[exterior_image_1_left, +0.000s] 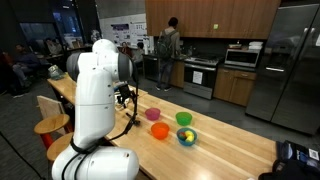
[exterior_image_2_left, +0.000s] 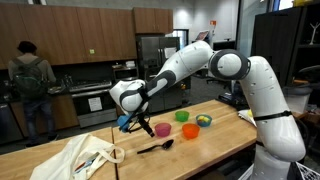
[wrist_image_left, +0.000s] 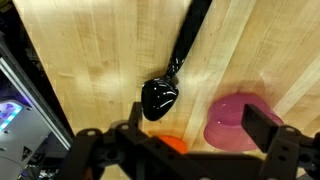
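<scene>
A black ladle-like utensil (wrist_image_left: 160, 97) lies on the wooden table, its rounded head below my gripper and its handle running toward the top of the wrist view. The fingers stand wide apart with nothing between them. In exterior view 2 the gripper (exterior_image_2_left: 138, 127) hangs above the table, with the black utensil (exterior_image_2_left: 155, 148) lower and slightly to the right. A pink bowl (wrist_image_left: 232, 122) shows near the right finger in the wrist view. Part of an orange bowl (wrist_image_left: 175, 143) appears at the bottom, partly hidden by the gripper.
Beyond the orange bowl (exterior_image_1_left: 160, 130) are a green bowl (exterior_image_1_left: 183, 118) and a blue bowl (exterior_image_1_left: 181, 132) with yellow contents. White cloth (exterior_image_2_left: 75, 158) covers the table's left part in exterior view 2. A person (exterior_image_1_left: 168, 48) stands near the kitchen counter. Much of the table's near right is clear in exterior view 1.
</scene>
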